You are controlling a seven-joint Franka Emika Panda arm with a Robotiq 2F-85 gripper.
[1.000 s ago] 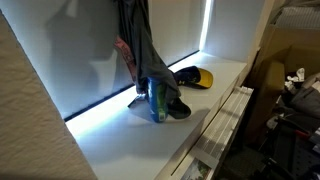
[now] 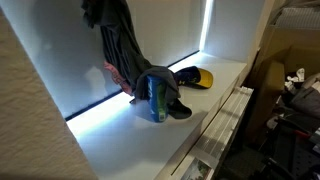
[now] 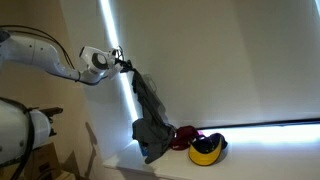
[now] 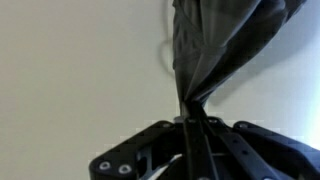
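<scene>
A dark grey cloth hangs in a long drape from my gripper, its lower end bunched on the white surface. In the wrist view the gripper is shut on a gathered pinch of the cloth, which spreads out beyond the fingertips. Exterior view 1 shows the cloth slanting down from the upper left, with a reddish patch along its side. The gripper's fingers cannot be made out in that view.
A blue-green can stands against the cloth's lower end. Close by lie a black-and-yellow cap and a maroon cap. Behind the white surface rises a pale wall; its front left part is bare.
In exterior view 1 the cloth's upper part has swung left and now slants more. Its lower end remains by the can, and the caps have stayed put.
</scene>
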